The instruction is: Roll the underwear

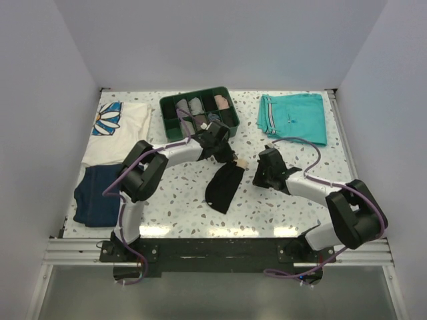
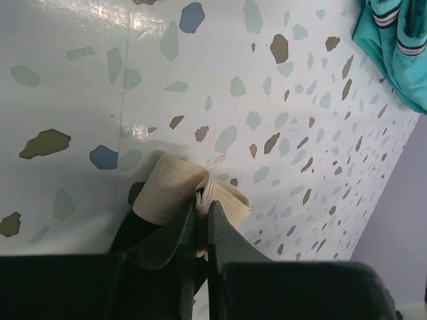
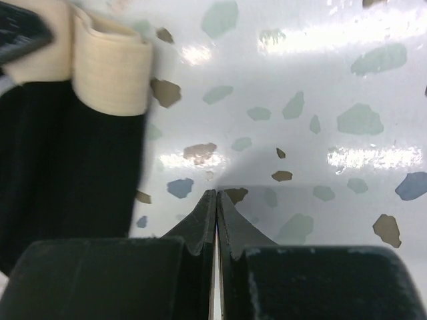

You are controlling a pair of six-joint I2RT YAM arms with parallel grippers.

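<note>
Black underwear (image 1: 225, 187) with a beige waistband lies as a long narrow strip on the speckled table, waistband toward the back. In the left wrist view my left gripper is shut on the beige waistband (image 2: 175, 185), pinching a fold of it near the middle. My right gripper is shut with nothing between its fingers, over bare table to the right of the underwear. Part of the waistband (image 3: 113, 73) and the black cloth (image 3: 73, 167) show at the left of the right wrist view. The left arm hides some of the waistband from above.
Behind the left gripper stands a green divided box (image 1: 165, 110) with several rolled items inside. A folded teal cloth (image 1: 298, 115) lies back right, a white cloth (image 1: 130, 137) and a dark blue one (image 1: 100, 197) at left. The front right table is clear.
</note>
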